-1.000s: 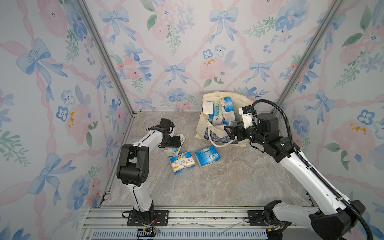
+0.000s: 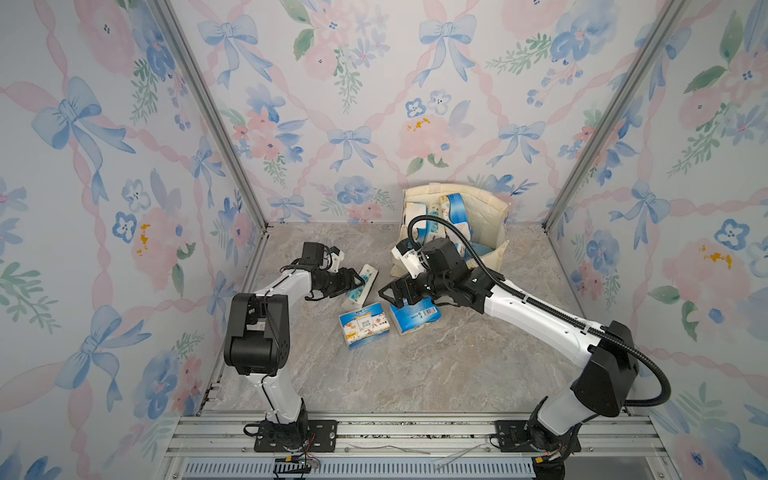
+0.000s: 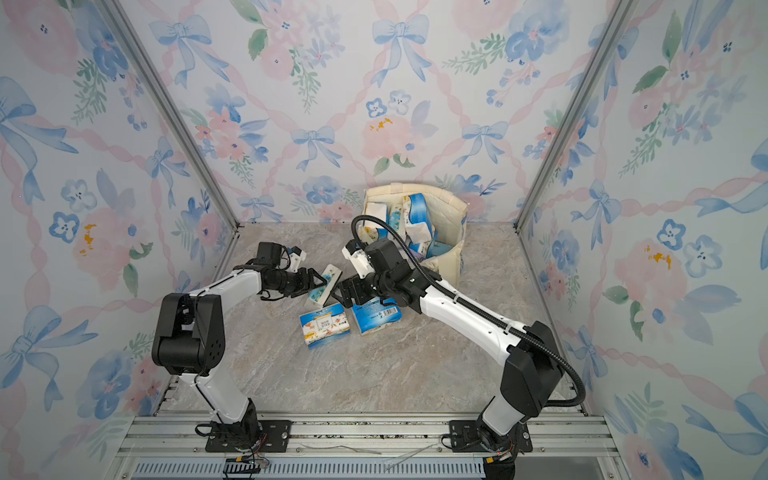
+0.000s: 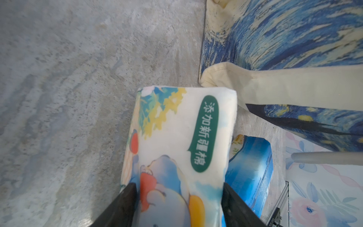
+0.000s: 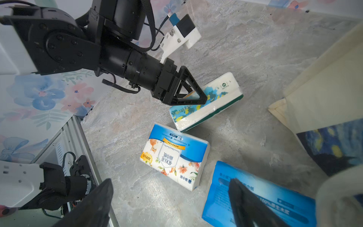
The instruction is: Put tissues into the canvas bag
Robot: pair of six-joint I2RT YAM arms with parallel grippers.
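Note:
A white tissue pack (image 4: 170, 132) with a green label sits between the left gripper's fingers (image 4: 119, 204). My left gripper (image 2: 356, 281) is shut on this pack, which the right wrist view shows at floor level with its end resting near another pack. To the right, the right gripper (image 2: 392, 297) stands open above the table, nothing between its fingers. Below it lies a blue tissue pack (image 5: 261, 198), partly hidden by a finger. Beside that lies a floral blue-white tissue pack (image 5: 175, 155). The cream canvas bag (image 2: 494, 216) stands open at the back with several packs inside.
A looped bag handle (image 5: 332, 189) hangs near the right gripper. The right arm (image 2: 528, 308) crosses in front of the bag. Bare table (image 2: 320, 368) stretches along the front, and more room lies right of the bag.
My right gripper has swung left and forward from the bag's front to over the blue pack. The left gripper has shifted slightly; its pack is turned a little. The two front packs stay put.

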